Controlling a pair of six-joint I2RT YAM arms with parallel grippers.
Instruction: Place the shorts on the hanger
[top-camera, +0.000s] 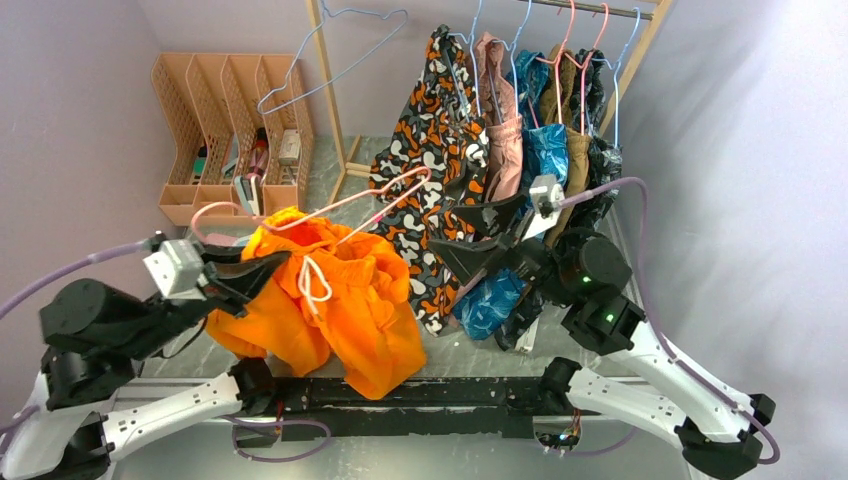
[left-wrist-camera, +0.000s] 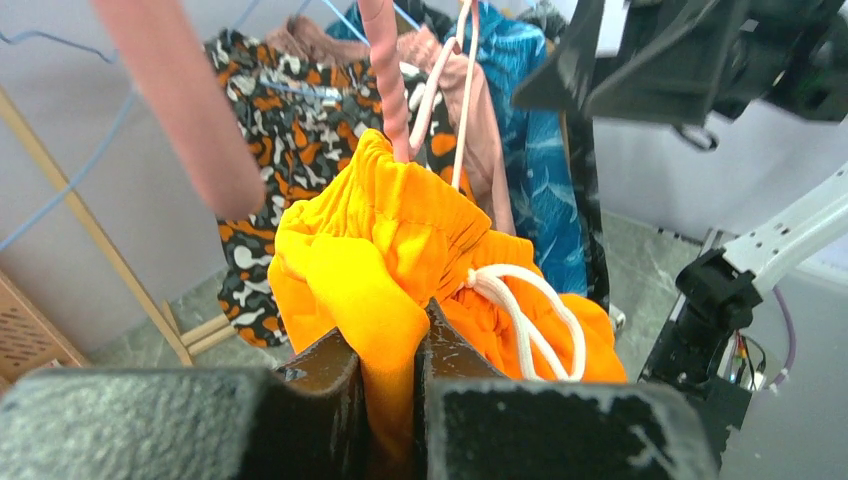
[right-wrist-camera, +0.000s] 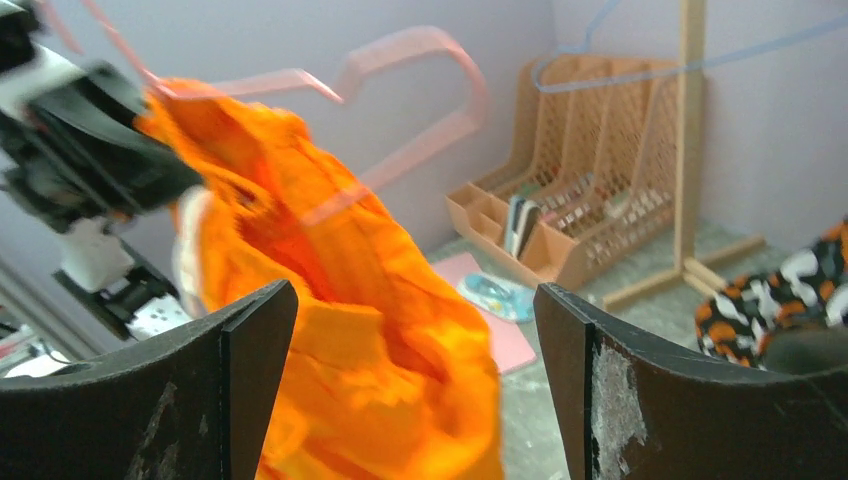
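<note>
Orange shorts (top-camera: 365, 330) with a white drawstring hang from my left gripper (top-camera: 262, 275), which is shut on their waistband; the left wrist view shows the bunched fabric (left-wrist-camera: 380, 240) between its fingers. A pink hanger (top-camera: 385, 188) rises out of the waistband, tilted; how it sits inside is hidden. My right gripper (top-camera: 455, 235) stands open to the right of the shorts, nothing between its fingers, apart from them in the top view.
A rail of hung clothes (top-camera: 420, 140) fills the back right. An empty blue hanger (top-camera: 330, 80) hangs on the frame at back left. A tan plastic organizer (top-camera: 180, 210) stands at the left against the wall.
</note>
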